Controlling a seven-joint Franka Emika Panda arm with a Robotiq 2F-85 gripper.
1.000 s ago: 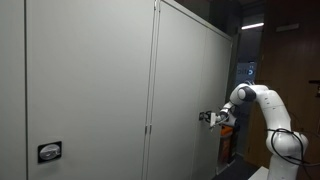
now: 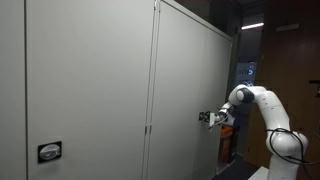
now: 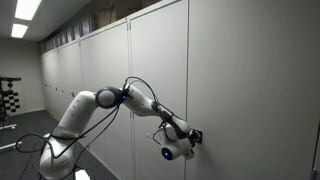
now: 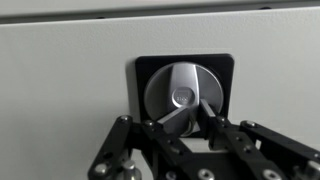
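Note:
A round silver turn-latch [image 4: 184, 85] with a raised grip bar sits in a black square plate [image 4: 140, 80] on the pale cabinet door. In the wrist view, my gripper is at the lower part of the latch. Its fingers stand part open, one on each side of the bar's lower end; whether they touch it cannot be made out. Exterior view 2 has the gripper [image 3: 191, 138] up against the door, mostly covering the latch plate [image 3: 196, 136]. Right of centre in exterior view 1, the gripper [image 2: 209, 118] is small and side-on.
Another latch [image 2: 49, 152] is on the nearer door in exterior view 1. The cabinet doors [image 2: 90, 80] form a flat, closed wall with narrow seams. Behind the arm lies an orange object [image 2: 226, 131]. Cables hang loosely along the arm [image 3: 115, 97].

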